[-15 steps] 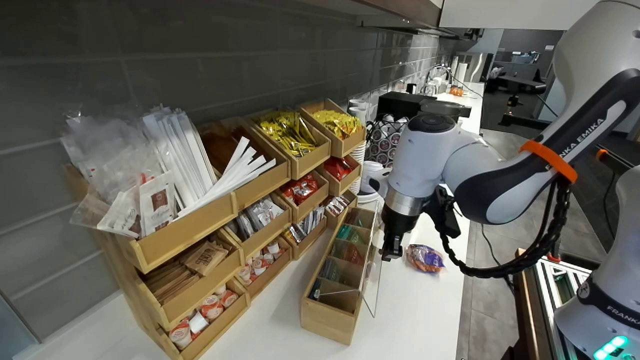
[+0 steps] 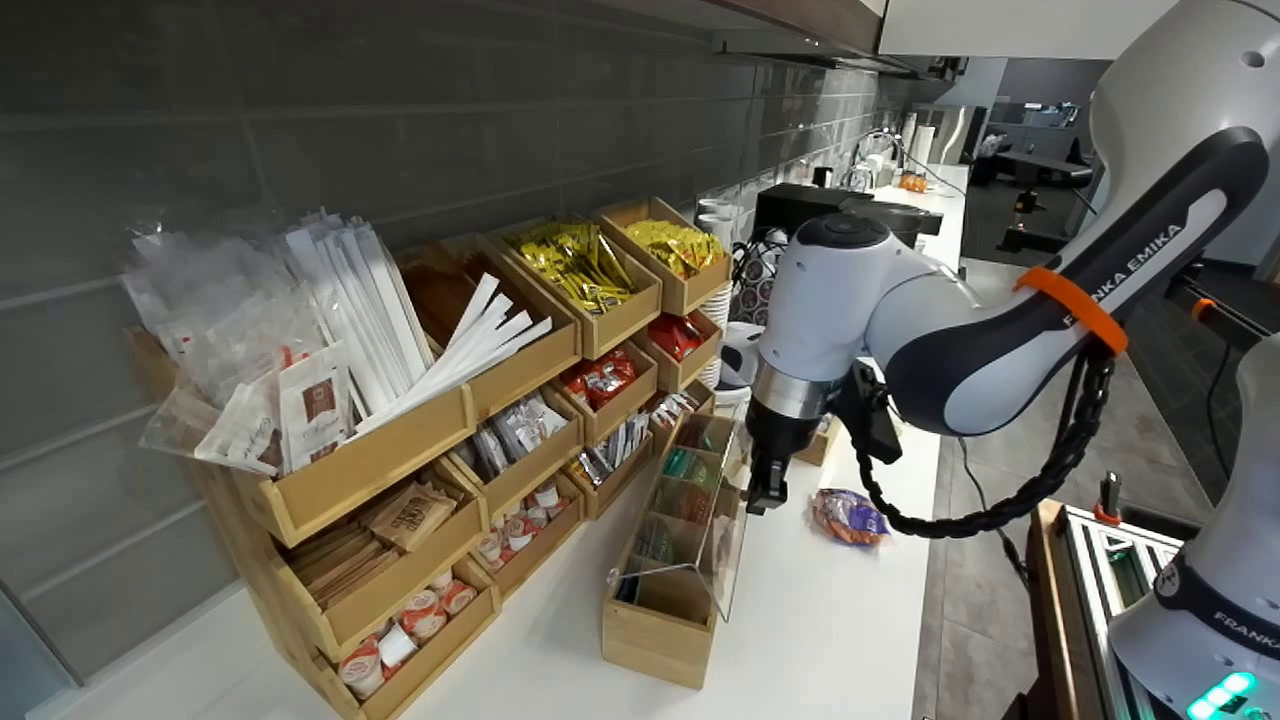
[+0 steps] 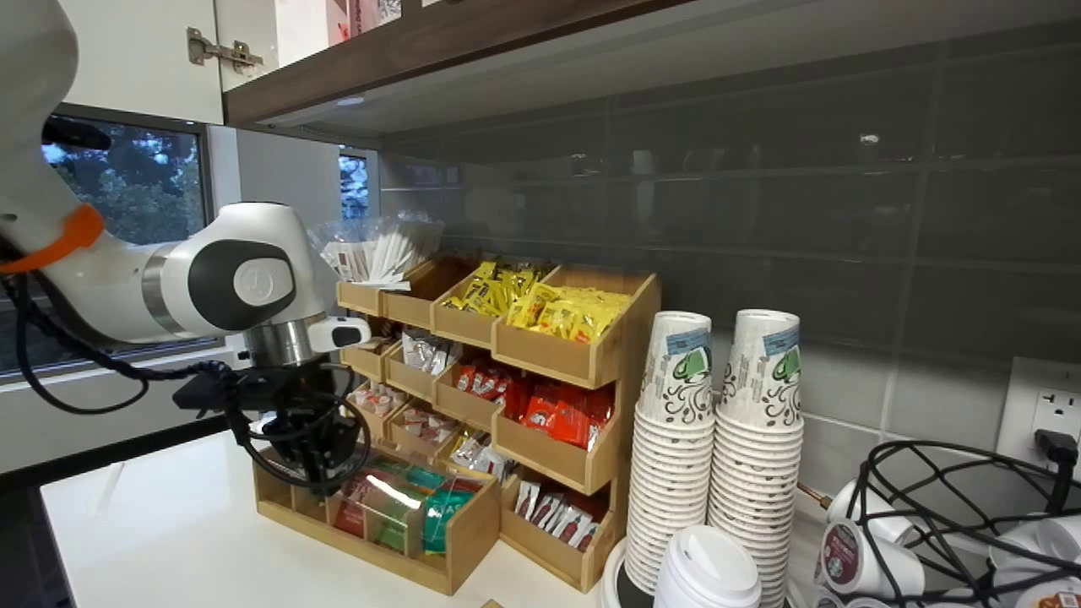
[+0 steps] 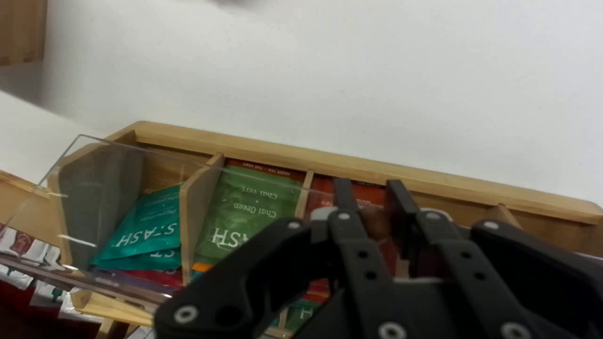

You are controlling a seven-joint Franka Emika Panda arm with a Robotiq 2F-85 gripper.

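A wooden tea box (image 2: 655,646) with compartments of tea packets stands on the white counter. Its clear hinged lid (image 2: 727,546) is raised at a steep tilt over the open side. In the wrist view my gripper is shut on a small brownish knob (image 4: 374,222) on the lid, partly hidden between the fingers. Through the clear lid (image 4: 133,169) show teal packets (image 4: 150,223), a green packet (image 4: 248,200) and red packets beside the fingers. In the second exterior view the gripper (image 3: 322,478) is above the box, its tips partly obscured by dark cables.
A tiered wooden organiser (image 2: 420,420) with condiments and sticks stands along the wall close to the box. Stacked paper cups (image 3: 670,476) stand beside the organiser. A purple-and-orange bag (image 2: 849,516) lies on the counter, with bare counter around it.
My gripper has moved left toward the tea box in the first exterior view. The clear lid has swung with it. The box itself stays put.
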